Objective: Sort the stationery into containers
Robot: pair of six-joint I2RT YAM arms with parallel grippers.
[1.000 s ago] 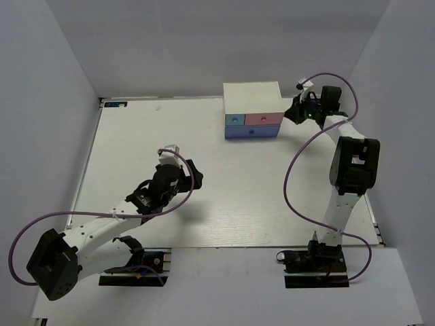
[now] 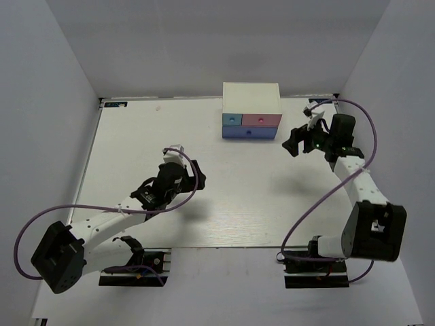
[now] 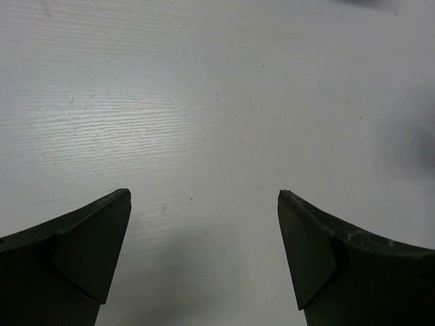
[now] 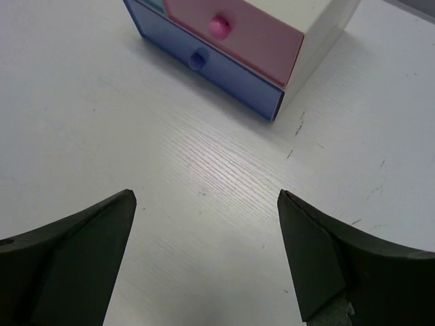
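Note:
The drawer box (image 2: 251, 102) stands at the back of the table, white on top. Its front has a small teal drawer (image 2: 232, 122), a pink drawer (image 2: 272, 120) and a wide blue drawer (image 2: 238, 132), all closed. My right gripper (image 2: 291, 147) is open, in front of the box and to its right, with nothing between its fingers. In the right wrist view the box's pink knob (image 4: 219, 27) and blue knob (image 4: 198, 59) show beyond the fingers. Left of the table's middle, my left gripper (image 2: 201, 175) hangs open and empty. No loose stationery is in view.
Bare white table (image 2: 238, 197) fills the middle and front, and the left side (image 2: 129, 142) is clear too. Purple cables loop along both arms. Grey walls close in the back and sides.
My right gripper has come forward from beside the box's right side, and its fingers have opened. The box has shifted slightly left over the last second. My left gripper has barely moved.

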